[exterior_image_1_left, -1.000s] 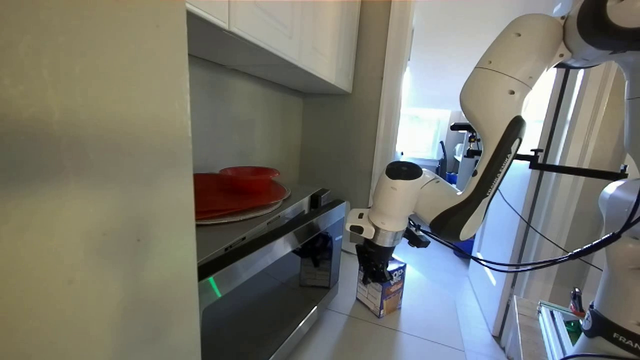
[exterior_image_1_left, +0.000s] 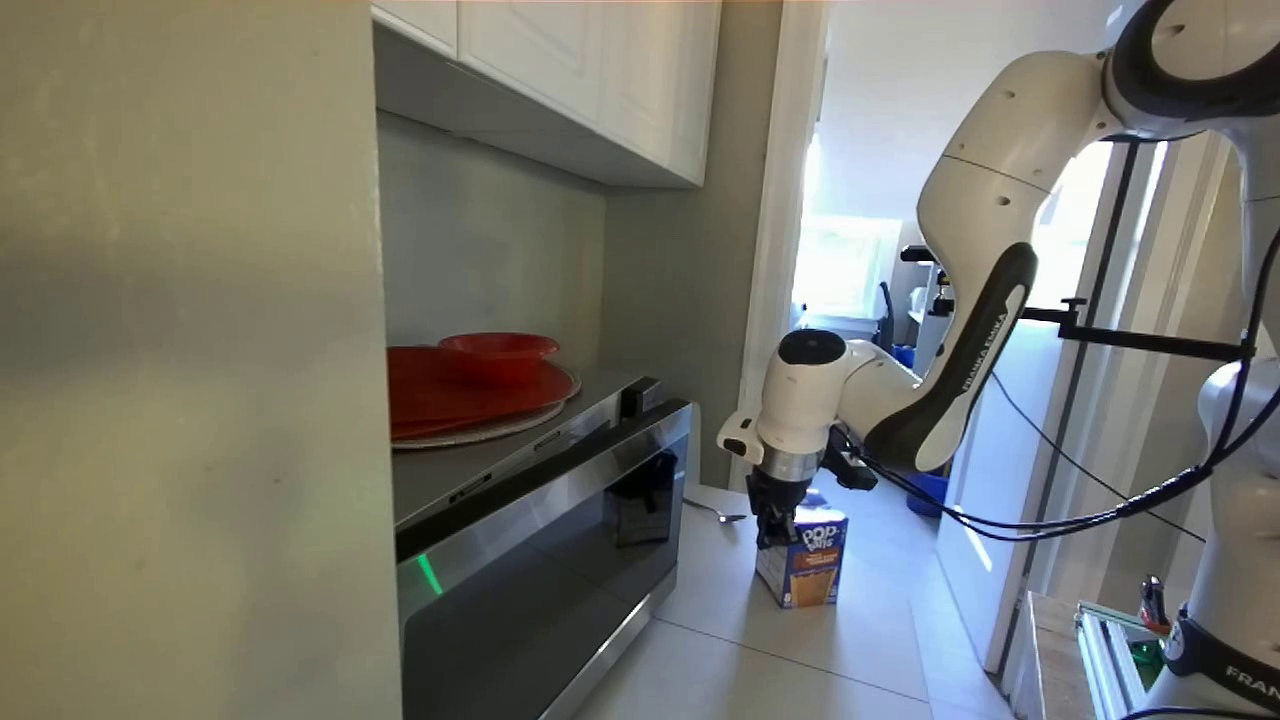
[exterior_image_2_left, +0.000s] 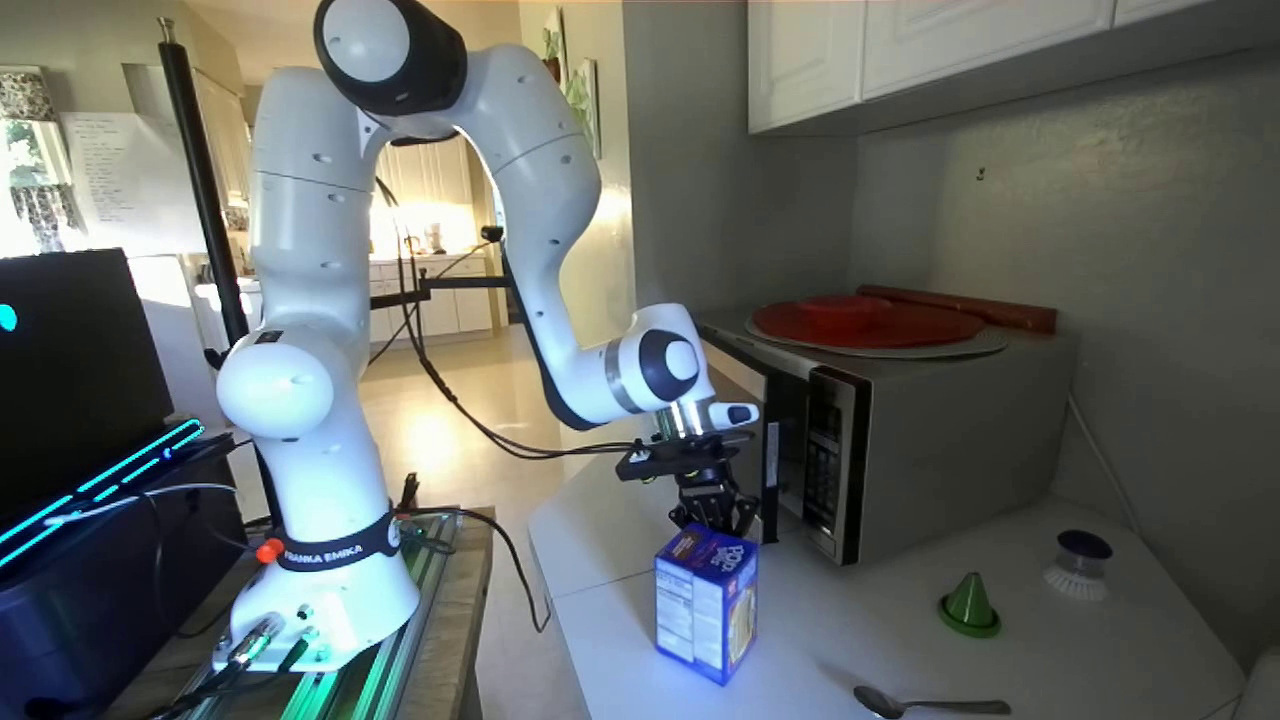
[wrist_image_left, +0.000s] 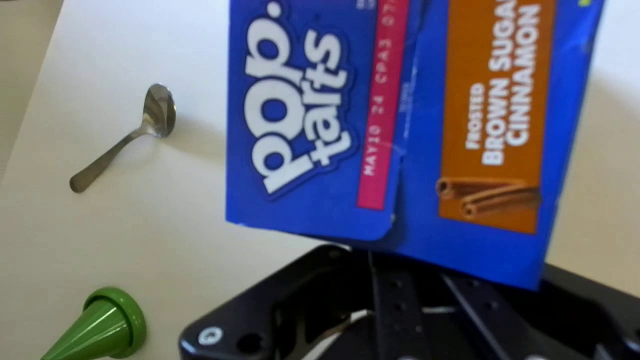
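Observation:
A blue Pop-Tarts box (exterior_image_2_left: 705, 600) stands upright at the counter's left side in exterior view 2; whether its base fully touches the counter is hard to tell. Its logo top (wrist_image_left: 300, 114) and brown cinnamon panel (wrist_image_left: 495, 114) fill the upper wrist view. My gripper (exterior_image_1_left: 777, 536) points down right beside the box's upper part, on the microwave side, and appears to touch it. The fingers (wrist_image_left: 393, 306) are together along the box's lower edge in the wrist view, and nothing shows between them. The box partly hides the tips.
A microwave (exterior_image_2_left: 948, 432) with its door (exterior_image_1_left: 552, 564) swung open stands close to the gripper, red dishes (exterior_image_1_left: 498, 348) on top. A green cone (exterior_image_2_left: 969, 604), a spoon (exterior_image_2_left: 924, 703) and a brush (exterior_image_2_left: 1080, 562) lie farther along the counter.
In exterior view 1, my gripper and the box have both shifted right and slightly farther back, away from the microwave door. A spoon now shows behind them.

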